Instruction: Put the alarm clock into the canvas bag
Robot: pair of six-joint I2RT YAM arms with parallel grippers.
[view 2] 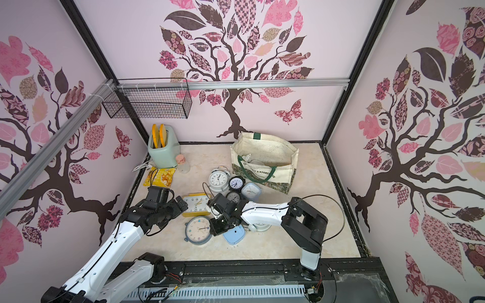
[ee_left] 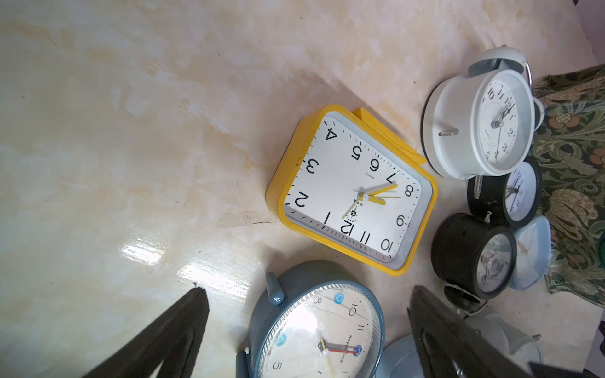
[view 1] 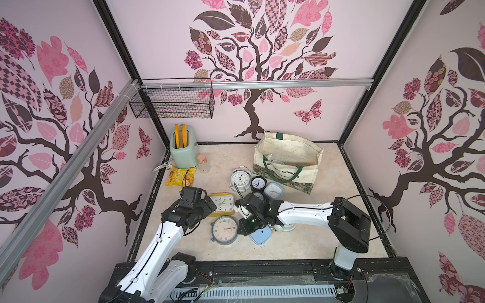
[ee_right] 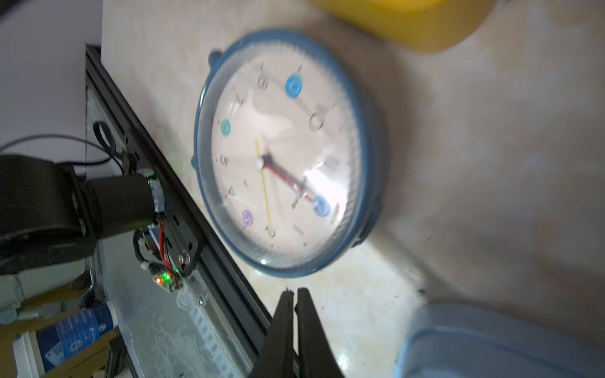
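Several alarm clocks stand close together on the table. Among them are a yellow square clock (ee_left: 353,195), a round blue-grey clock (ee_right: 283,157), a white twin-bell clock (view 1: 241,178) and black clocks (ee_left: 472,255). The canvas bag (view 1: 288,161) stands open at the back right. My left gripper is open with nothing held between its fingers, above the blue-grey clock and in front of the yellow one. Beside the blue-grey clock, my right gripper is shut, nothing showing between its fingertips. The right arm hides part of the group in both top views.
At the back left are a green toaster (view 1: 184,149), a yellow snack packet (view 1: 180,176) and a small jar (view 1: 203,164). A light blue clock (view 1: 260,235) lies near the front, under the right arm. Bare tabletop lies right of the bag.
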